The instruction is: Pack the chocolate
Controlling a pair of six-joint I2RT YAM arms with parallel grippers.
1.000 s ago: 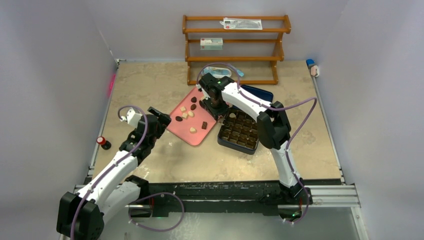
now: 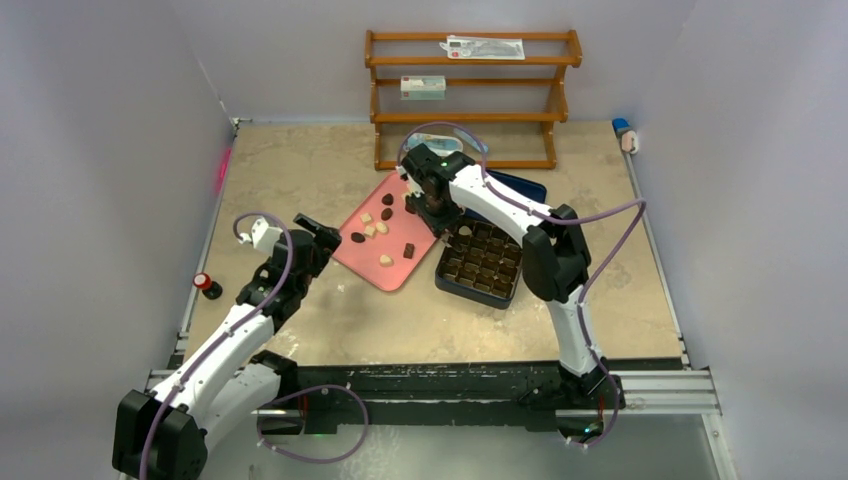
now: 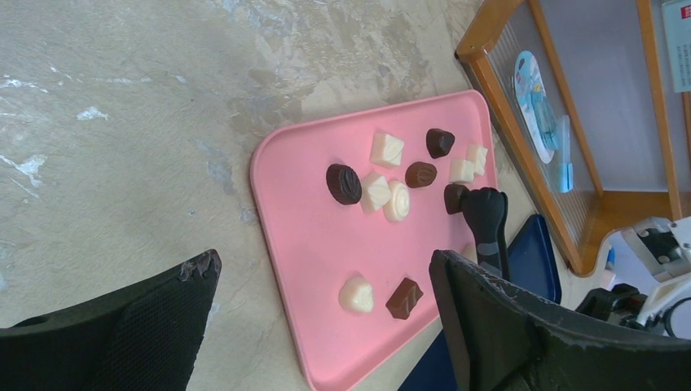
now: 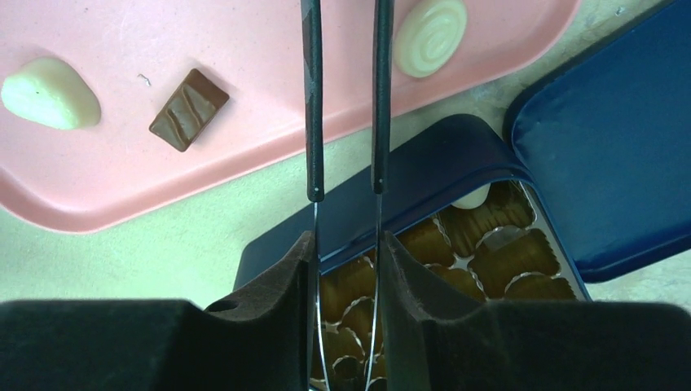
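Note:
A pink tray (image 2: 365,262) holds several white, milk and dark chocolates; in the right wrist view a chocolate bar (image 4: 188,110), white heart (image 4: 50,94) and white oval (image 4: 430,37) show. The compartmented box (image 2: 478,266) stands to its right, a white piece (image 4: 471,196) in one compartment. My left gripper is open and empty, left of the tray. My right gripper is over the near edges of tray and box, part open, with two long dark tool handles or sticks reaching between its fingers; whether it grips them is unclear.
A blue lid (image 4: 603,138) lies behind the box. A wooden rack (image 2: 470,118) stands at the back. A small red-capped bottle (image 2: 209,288) is at the left. The front of the table is clear.
My right arm has shifted slightly right and back, its cable swinging right. The left arm and the chocolates look unchanged.

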